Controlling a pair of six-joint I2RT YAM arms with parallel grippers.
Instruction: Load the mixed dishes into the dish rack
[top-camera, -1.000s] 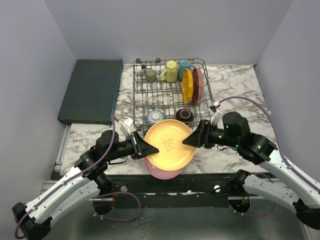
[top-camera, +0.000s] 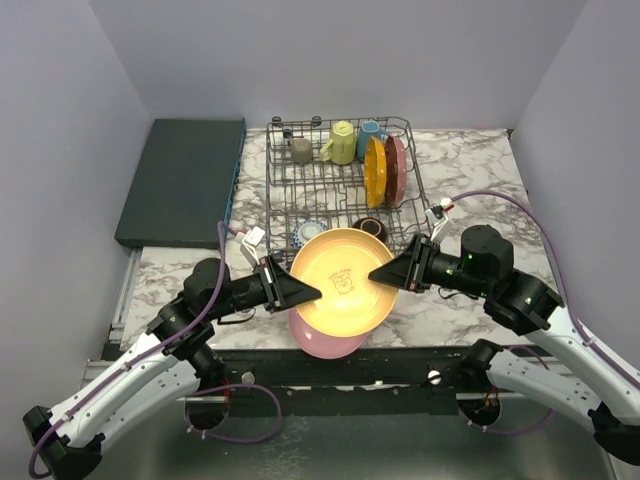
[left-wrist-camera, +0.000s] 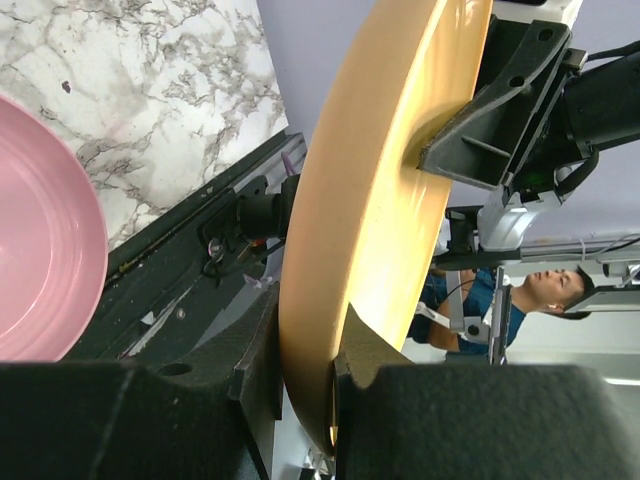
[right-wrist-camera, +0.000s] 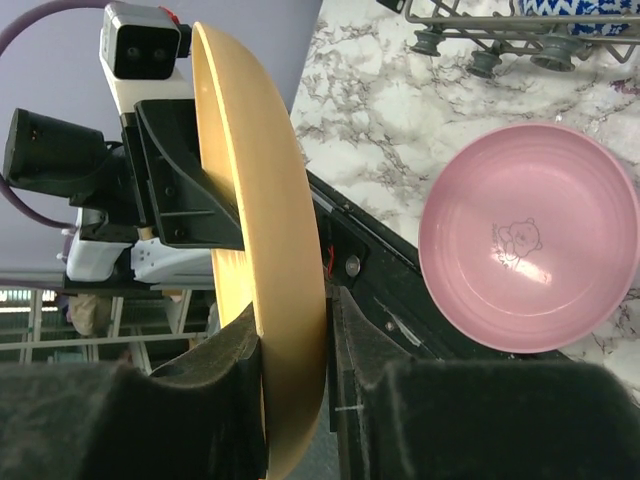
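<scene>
Between my two arms a yellow plate (top-camera: 343, 275) is held up above the counter, a small drawing on its face. My left gripper (top-camera: 312, 297) is shut on its left rim, and my right gripper (top-camera: 378, 277) is shut on the right rim. Each wrist view shows the plate edge-on, pinched between that gripper's fingers. Below it, a pink plate (right-wrist-camera: 530, 238) lies face up on the marble by the front edge; from the top it is partly covered. The wire dish rack (top-camera: 318, 190) stands behind, its front edge partly hidden by the yellow plate.
In the rack stand a green mug (top-camera: 342, 143), a blue mug (top-camera: 369, 141), a grey cup (top-camera: 301, 151) and several upright plates (top-camera: 375, 172). A patterned bowl (top-camera: 309, 232) and a dark bowl (top-camera: 370, 228) sit at its front. A black box (top-camera: 182, 182) lies left.
The yellow plate, held by both grippers, has shifted slightly right and appears a little larger. Both arms moved slightly with it. The rack's contents stay put.
</scene>
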